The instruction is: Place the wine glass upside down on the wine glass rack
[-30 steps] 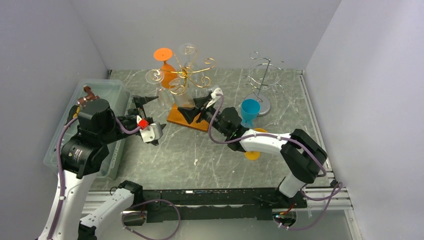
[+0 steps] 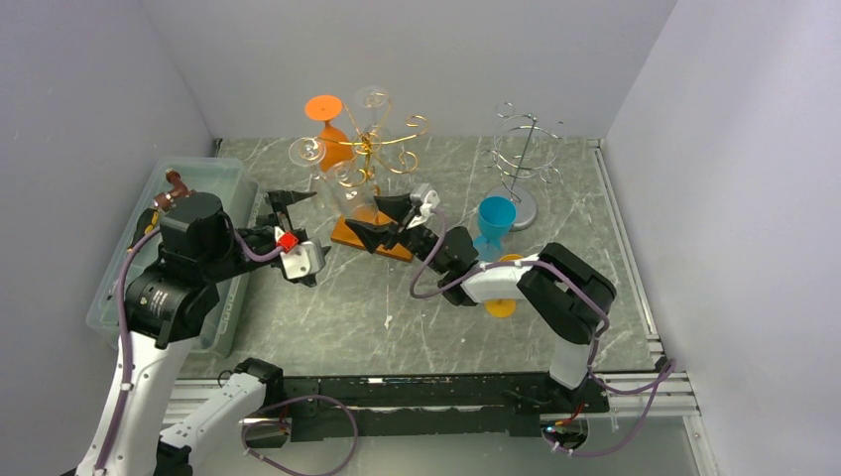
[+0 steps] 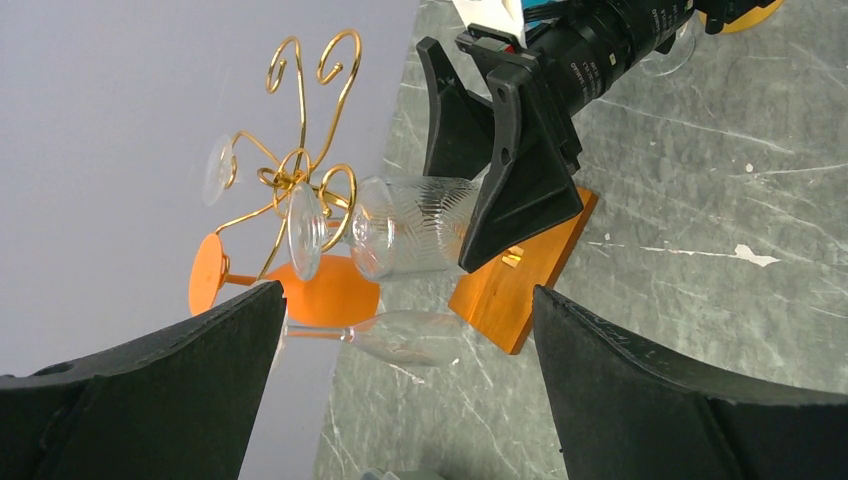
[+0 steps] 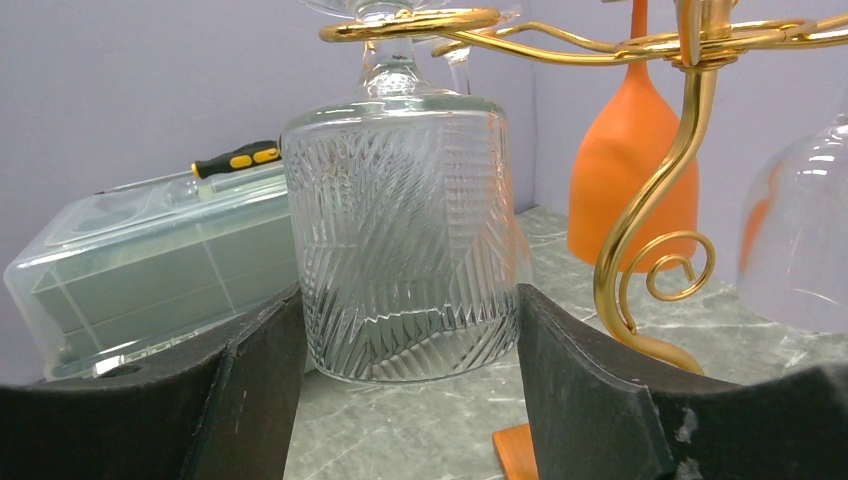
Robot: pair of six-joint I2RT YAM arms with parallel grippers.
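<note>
A ribbed clear wine glass [image 4: 405, 230] hangs upside down, its stem inside a curled ring of the gold wine glass rack [image 2: 369, 144]. Both fingers of my right gripper [image 2: 363, 213] flank the bowl near its rim in the right wrist view. They lie against the glass or very close; whether they grip it cannot be told. Off to the rack's left, my left gripper stands open with nothing between its fingers. An orange glass [image 3: 335, 290] and a slender clear glass [image 3: 415, 338] also hang upside down on the rack.
The rack's wooden base [image 2: 347, 235] lies under the right gripper. A silver rack [image 2: 524, 159], a blue cup [image 2: 493, 218] and a yellow glass [image 2: 501, 308] are at the right. A lidded clear box [image 2: 233, 288] stands at the left. The front middle table is free.
My right gripper has shifted slightly left and toward the front, while its forearm swung left. The ribbed glass has shifted a little the same way. The left arm has barely moved.
</note>
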